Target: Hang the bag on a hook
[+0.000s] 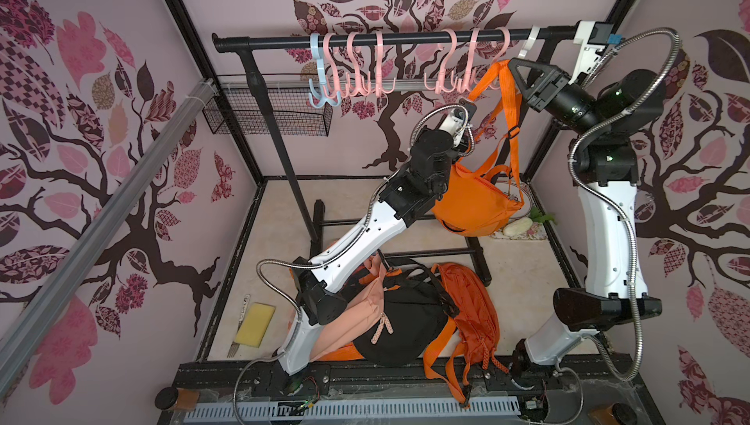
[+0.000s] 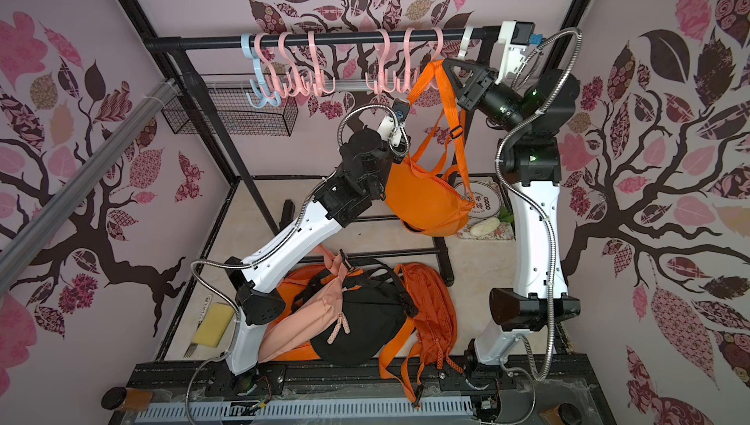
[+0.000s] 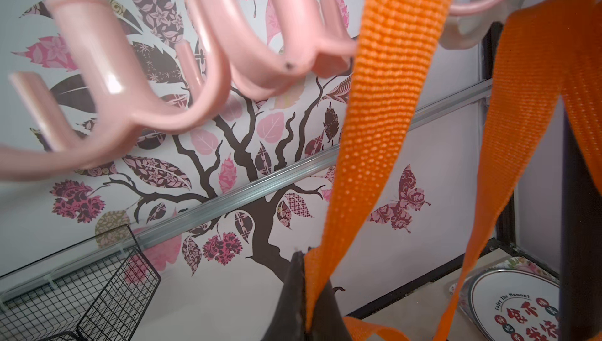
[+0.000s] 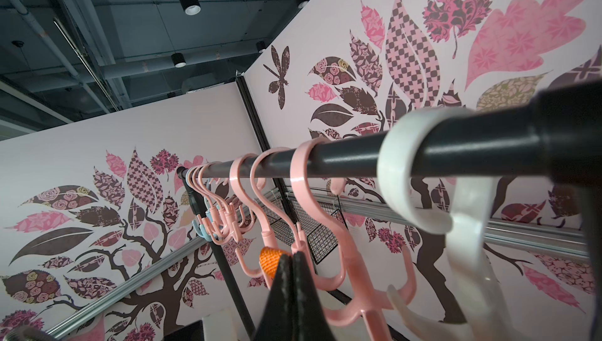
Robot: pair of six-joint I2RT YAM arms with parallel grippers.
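An orange bag (image 1: 472,206) hangs in the air below the rail by its straps (image 2: 445,85). My left gripper is shut on a strap, which climbs steeply from it among pink hooks (image 3: 109,71). My right gripper is shut high on the strap loop at the rail's right side; in its wrist view a small bit of orange webbing (image 4: 272,259) shows at its fingertips, beside pink hooks (image 4: 307,178) and a white hook (image 4: 407,153). Whether the loop rests on a hook is hard to tell.
The black rail (image 1: 414,37) carries several pink hooks and a blue one (image 2: 258,73). A wire basket (image 1: 265,116) is behind at left. Backpacks (image 1: 398,315) and a sponge (image 1: 254,323) lie on the floor.
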